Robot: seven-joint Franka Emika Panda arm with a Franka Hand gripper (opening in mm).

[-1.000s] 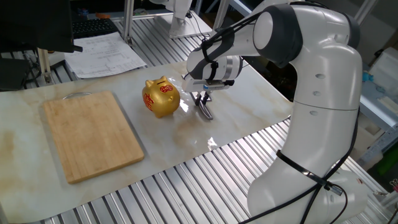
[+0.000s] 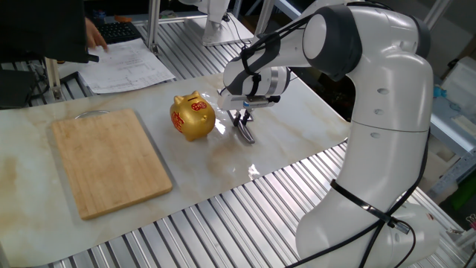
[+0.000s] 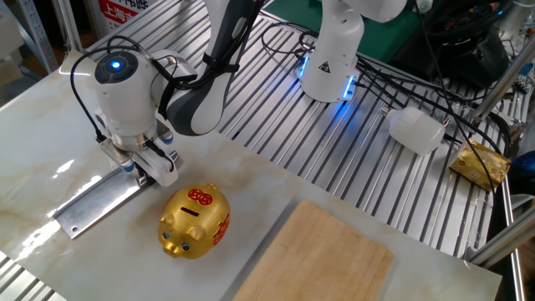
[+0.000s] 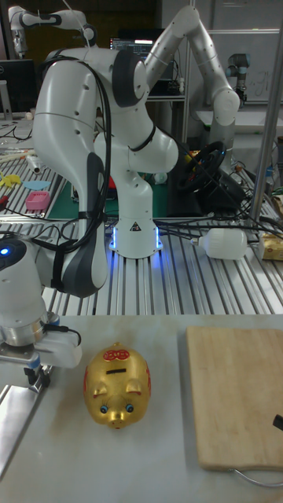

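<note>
A gold piggy bank (image 2: 193,117) with red markings stands upright on the pale marbled tabletop, a coin slot in its back. Beside it my gripper (image 2: 242,117) hangs low, pointing down over a shiny metal knife (image 2: 246,133) that looks like a cleaver. From under the gripper (image 3: 145,177) the broad, flat blade (image 3: 96,205) stretches away, with a small hole near its far corner. Whether the fingers grip the knife or only stand around it cannot be made out. In the third view, the gripper (image 4: 35,377) is left of the piggy bank (image 4: 117,387), apart from it.
A wooden cutting board (image 2: 110,162) with a metal handle lies on the piggy bank's other side. Papers (image 2: 125,67) and a person's hand (image 2: 94,34) are at the back. A white bottle-like object (image 3: 415,130) and a yellow package (image 3: 480,165) rest on the slatted metal surface.
A person's hand has come into view at the back left, by the papers. The arm, knife, piggy bank and board have not visibly moved.
</note>
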